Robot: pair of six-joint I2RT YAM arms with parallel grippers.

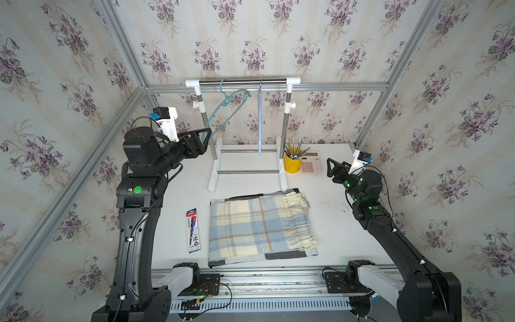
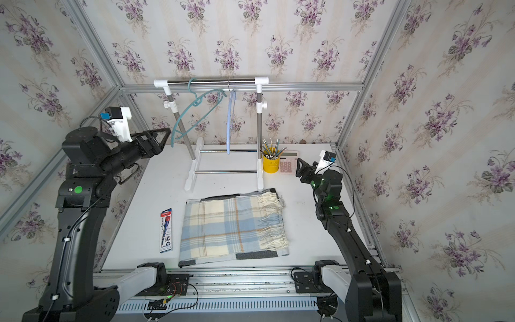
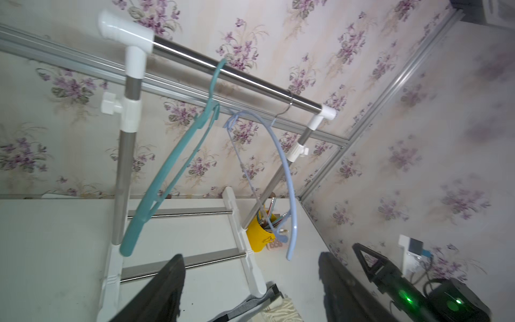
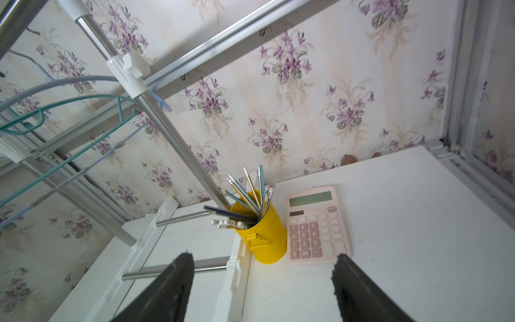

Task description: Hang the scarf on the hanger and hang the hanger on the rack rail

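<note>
A plaid cream, blue and orange scarf (image 1: 252, 225) with fringe lies flat on the table. A teal hanger (image 3: 171, 163) and a lilac hanger (image 3: 287, 182) hang from the metal bar (image 1: 241, 81) of a white-jointed rack. My left gripper (image 1: 201, 139) is raised just left of the teal hanger, open, nothing between its fingers in the left wrist view. My right gripper (image 1: 333, 169) stands open above the table right of the rack, facing it, empty.
A yellow pencil cup (image 4: 262, 241) and pink calculator (image 4: 319, 230) sit at back right. A packaged item (image 2: 166, 230) lies left of the scarf. Floral walls and frame rails surround the table.
</note>
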